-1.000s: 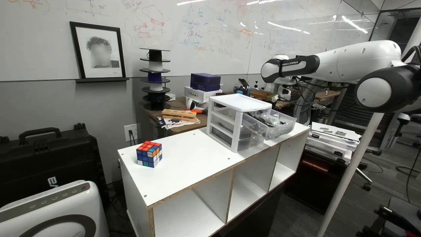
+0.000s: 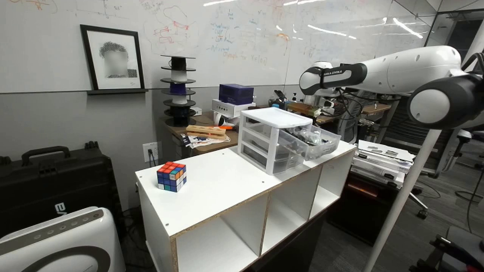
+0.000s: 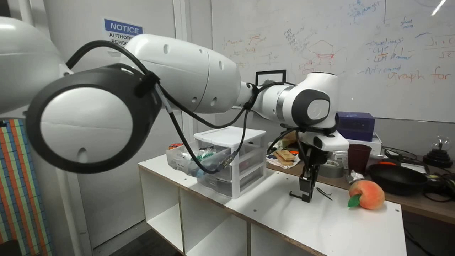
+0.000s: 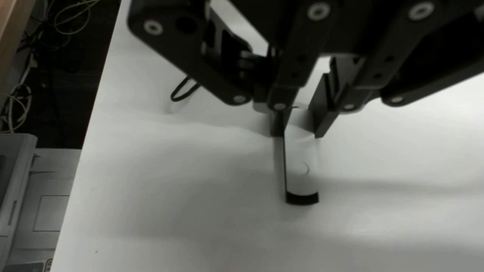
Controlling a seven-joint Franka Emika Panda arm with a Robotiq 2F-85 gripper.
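My gripper is low over the white cabinet top, its fingers on either side of a flat, pale, shiny strip [image 4: 301,156] with a black end. The fingers are shut on this strip; its far part is hidden behind the gripper. Exterior view 2 shows the gripper [image 3: 306,197] pointing down beside a small dark angled piece [image 3: 295,195]. A thin black looped item [image 3: 324,193] lies close by, and its loop [image 4: 182,90] also shows in the wrist view. In exterior view 1 the gripper is out of sight.
A peach [image 3: 370,195] with a green leaf sits right of the gripper in exterior view 2. The white drawer unit [image 3: 230,136], with a drawer pulled out, stands on the left. Exterior view 1 has a Rubik's cube [image 2: 172,176] near the cabinet's end. Bare surface lies in front.
In exterior view 1 the arm has shifted only very slightly. The cube and the drawer unit stand where they were.
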